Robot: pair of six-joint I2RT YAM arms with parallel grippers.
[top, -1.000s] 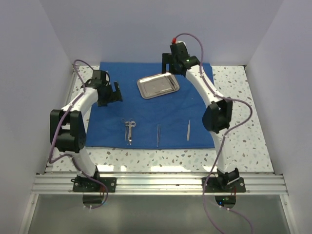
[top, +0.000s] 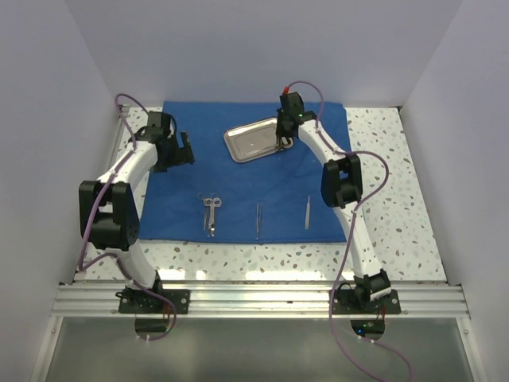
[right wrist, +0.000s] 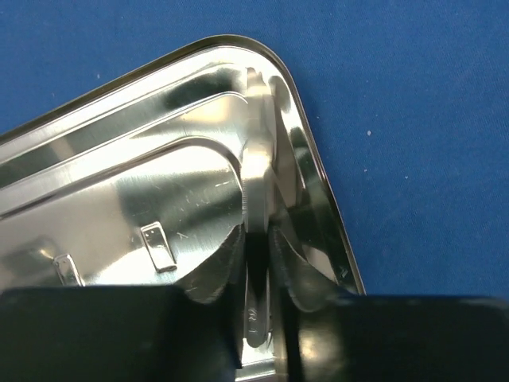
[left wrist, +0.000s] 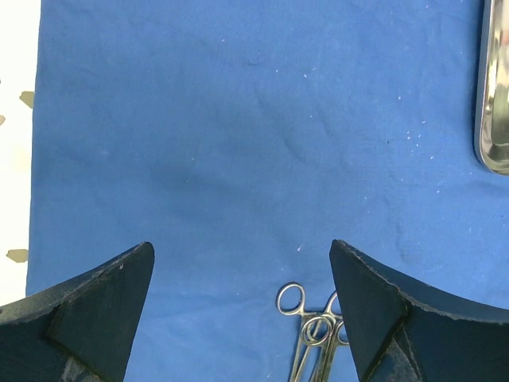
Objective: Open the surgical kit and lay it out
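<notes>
The steel tray lies on the blue cloth toward the back. My right gripper is down inside its right end, fingers close around a slim metal instrument lying along that end; whether they grip it cannot be told. My left gripper is open and empty over the cloth's left side. Two scissor-like instruments lie side by side at the front left of the cloth, their rings in the left wrist view. A thin instrument lies at front centre, a flat one to its right.
The blue cloth covers the middle of the speckled table. The cloth between the tray and the laid-out instruments is clear, as is the table at the far right.
My right gripper has come down from above the back edge of the tray into its right end, its opening narrowing. The left arm has shifted slightly.
</notes>
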